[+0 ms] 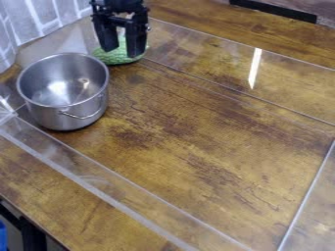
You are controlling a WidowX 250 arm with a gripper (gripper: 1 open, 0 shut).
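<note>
My black gripper [120, 37] is at the top left, over a green object [123, 55] that lies on the wooden surface behind the pot; whether its fingers are open or shut is hard to tell. A steel pot [63, 94] with a wire handle stands at the left, below and left of the gripper, and looks empty.
Clear plastic walls or strips run along the left, top and right of the wooden table [210, 137]. The middle and right of the table are bare. Whitish crinkled material [29, 22] is at the top left corner.
</note>
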